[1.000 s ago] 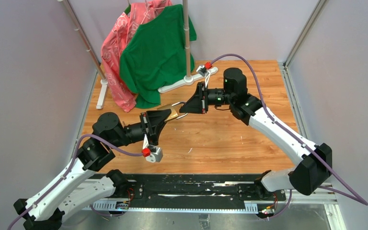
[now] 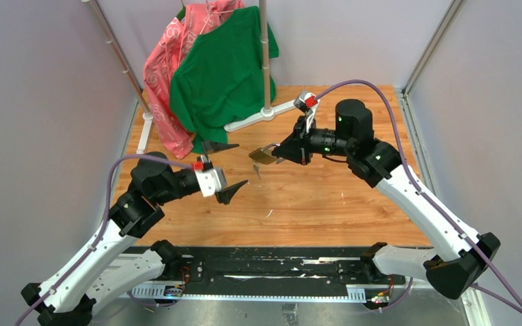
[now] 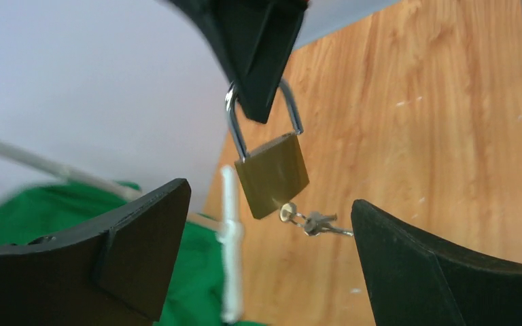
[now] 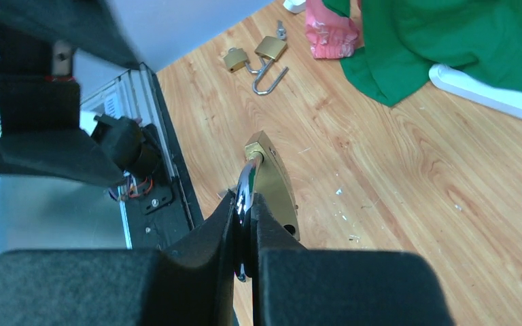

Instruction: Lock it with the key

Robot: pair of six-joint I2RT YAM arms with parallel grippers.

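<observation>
My right gripper is shut on the steel shackle [image 4: 246, 180] of a brass padlock [image 2: 263, 157], holding it above the table. In the left wrist view the padlock body [image 3: 273, 175] hangs tilted below the shackle. Only one shackle leg reaches into its top; the other is free, outside its hole. Small keys [image 3: 315, 223] show at its lower end, and whether one sits in the keyhole is unclear. Facing the padlock from the left, my left gripper [image 2: 243, 164] is open, its fingers apart from lock and keys, nothing between them.
Two other padlocks [image 4: 270, 47] [image 4: 234, 60] lie on the table in the right wrist view, with a key [image 4: 281, 30] beside them. A green shirt [image 2: 221, 75] and a pink garment [image 2: 166, 85] hang from a rack at the back left. The table's right front is clear.
The left gripper was closed up at the padlock body; it has opened, turned and come away from it. The right gripper has moved right with the padlock, and the keys now show below it.
</observation>
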